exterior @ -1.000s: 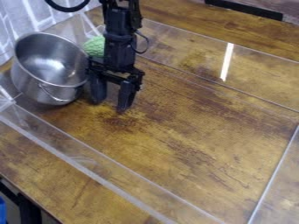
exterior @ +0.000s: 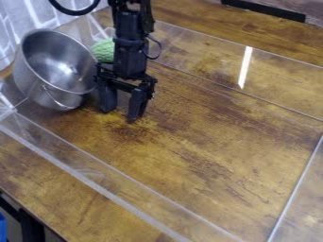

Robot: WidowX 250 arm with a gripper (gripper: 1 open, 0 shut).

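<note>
My black gripper (exterior: pixel 124 104) hangs low over the wooden table at the left, right beside a steel pot (exterior: pixel 51 71) that leans tilted against the clear wall. Its dark fingers point down close to the table and to the pot's right side; whether they are open or shut, or touch the pot, I cannot tell. A green round object (exterior: pixel 104 49) shows behind the arm, partly hidden.
Clear plastic walls border the brown table (exterior: pixel 214 142). The middle and right of the table are empty. A blue object (exterior: pixel 4 225) peeks in at the bottom left corner, outside the walls.
The gripper has shifted very slightly, and the pot appears a little more tilted than before. Otherwise little differs.
</note>
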